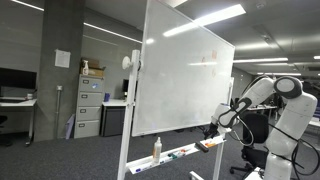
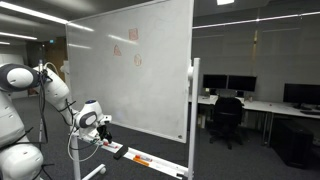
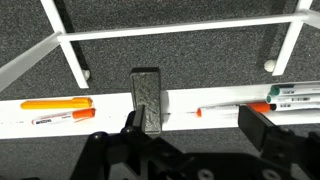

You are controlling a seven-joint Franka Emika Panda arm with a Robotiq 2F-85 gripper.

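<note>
My gripper is open above the tray, with nothing seen between its fingers. A dark eraser (image 3: 146, 98) lies across the white tray (image 3: 180, 124) in the wrist view, close to the left finger. In the first exterior view the gripper (image 1: 208, 131) hangs close in front of the whiteboard (image 1: 185, 75), just above the tray's right part. The second exterior view has the gripper (image 2: 104, 134) at the board's lower left, with the eraser (image 2: 121, 152) on the tray below it. Red marks (image 2: 133, 34) show on the board's upper part.
An orange marker (image 3: 57, 103) and a red-and-white one (image 3: 63, 117) lie left of the eraser. Several markers, one green-capped (image 3: 290, 89), lie to the right. A spray bottle (image 1: 157, 151) stands near the tray's left end in the first exterior view. White frame bars (image 3: 180, 29) cross over the carpet.
</note>
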